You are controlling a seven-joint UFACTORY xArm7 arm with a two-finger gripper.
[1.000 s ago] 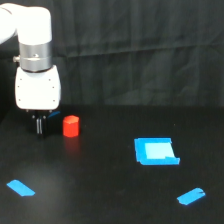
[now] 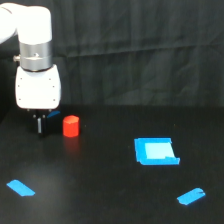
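The white arm comes down at the left, and the dark fingers of my gripper [image 2: 41,124] hang low over the black table. To their right, apart from them, stands a small red block [image 2: 71,126]. A bit of something blue [image 2: 54,114] shows close behind the gripper, mostly hidden by it. The fingers are too small and dark against the table to show whether they are open or shut.
A white square [image 2: 159,150] with a blue border lies flat right of centre. Blue strips lie at front left [image 2: 20,187] and front right [image 2: 191,196]. The middle of the table is clear; a dark curtain [image 2: 140,50] hangs behind.
The gripper has shifted very slightly to the right at most. The red block and the blue-bordered square are where they were.
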